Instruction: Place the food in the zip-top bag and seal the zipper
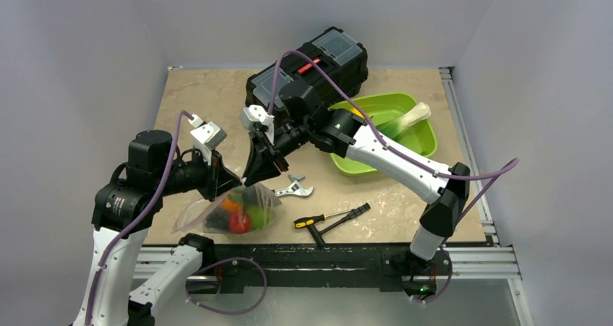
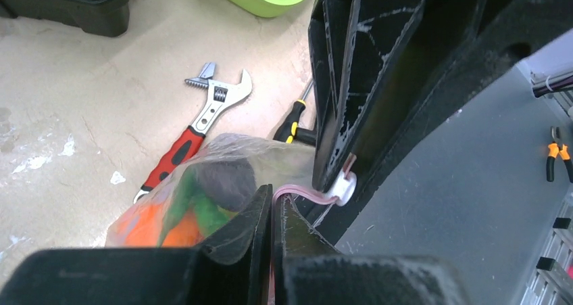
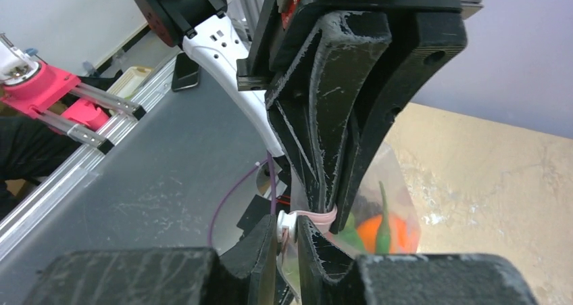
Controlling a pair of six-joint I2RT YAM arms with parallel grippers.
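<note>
A clear zip bag (image 1: 254, 216) with red, orange, green and dark food inside rests near the table's front left, also behind the grippers in both wrist views. My left gripper (image 1: 233, 183) is shut on the bag's pink zipper edge (image 2: 304, 191), which runs up from between its fingers. Beside it, my right gripper (image 1: 246, 176) is shut on the small white zipper slider (image 3: 287, 225) at that edge. The two grippers' tips are close together above the bag.
An adjustable wrench (image 1: 293, 189), screwdriver (image 1: 311, 219) and black T-handled tool (image 1: 340, 221) lie right of the bag. A green bin (image 1: 350, 163) and black toolbox (image 1: 336, 58) stand behind. The table's front right is clear.
</note>
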